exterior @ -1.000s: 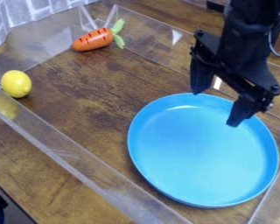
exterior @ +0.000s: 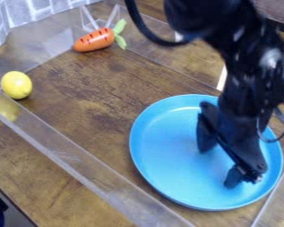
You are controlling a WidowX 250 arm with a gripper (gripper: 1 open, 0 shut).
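Note:
The black gripper point(exterior: 222, 151) is low over the blue plate point(exterior: 166, 168) on the right, its fingers spread open, with nothing visible between them. The arm and gripper hide the plate's upper right part, and whether the fingertips touch it is hard to tell.
A toy carrot point(exterior: 95, 40) lies at the back left, and a yellow lemon point(exterior: 17, 84) at the far left. Clear plastic walls edge the wooden surface point(exterior: 91, 102), whose middle left is bare.
The gripper has moved downward from above the plate to low over it, with its fingers still apart. The plate, carrot and lemon have stayed where they were.

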